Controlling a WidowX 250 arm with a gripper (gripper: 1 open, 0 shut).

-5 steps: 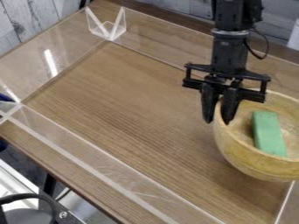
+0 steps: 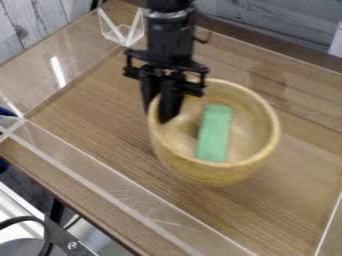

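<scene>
My dark gripper (image 2: 166, 78) is at the upper centre of the view, shut on the rim of a cream bowl (image 2: 243, 122), which is slightly blurred and hangs below it. Inside the bowl lies a green block (image 2: 213, 132). The fingertips are partly hidden against the bowl's rim.
A wooden table (image 2: 94, 130) fills most of the view, with clear room to the left and right of the bowl. Clear plastic edging runs along its left side, and a black cable lies at the lower left.
My gripper has moved left across the table with the bowl and the green block in it, from the right side to the centre.
</scene>
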